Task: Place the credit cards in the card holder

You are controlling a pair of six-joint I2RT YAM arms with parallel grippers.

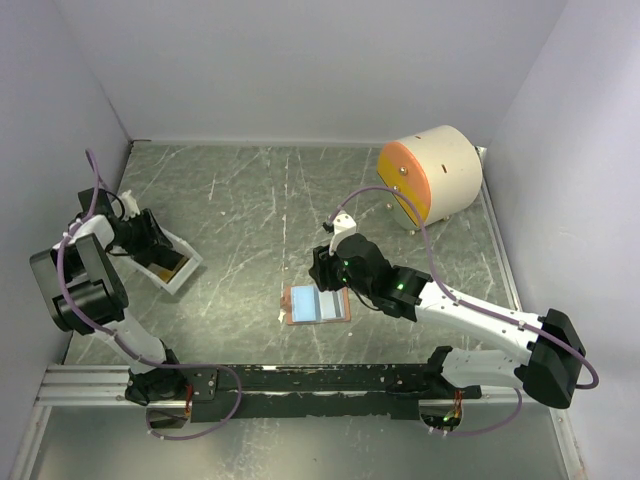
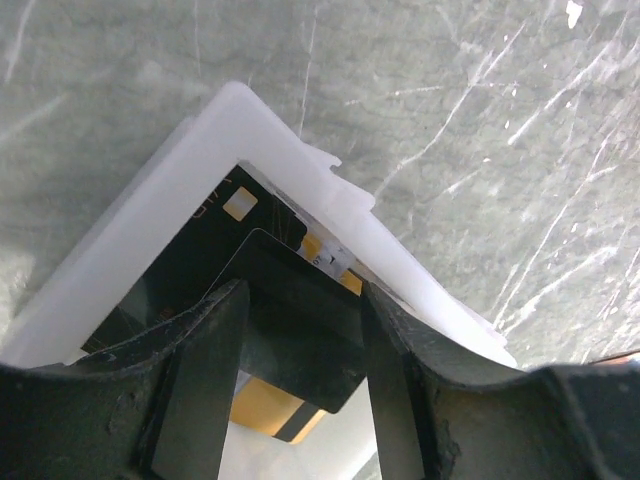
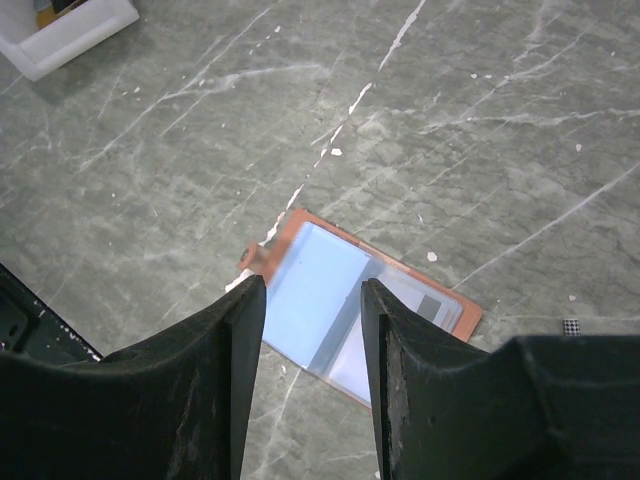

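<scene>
Several cards lie in a white tray (image 1: 186,278) at the left. In the left wrist view, a plain black card (image 2: 300,330) rests on top, between and below the fingers of my open left gripper; I cannot tell whether they touch it. A black card with a gold chip (image 2: 165,270) and a golden card (image 2: 262,405) show beneath. The card holder (image 3: 310,290) lies flat and unfolded on the table, brown-edged with a pale blue panel and a clear one. Over it hangs my right gripper, open and empty. Both grippers' fingers point downward.
A large white drum with an orange and yellow face (image 1: 430,178) stands at the back right. Bare grey marbled table (image 1: 240,220) stretches between the tray and the card holder. Walls stand close at the left and the back.
</scene>
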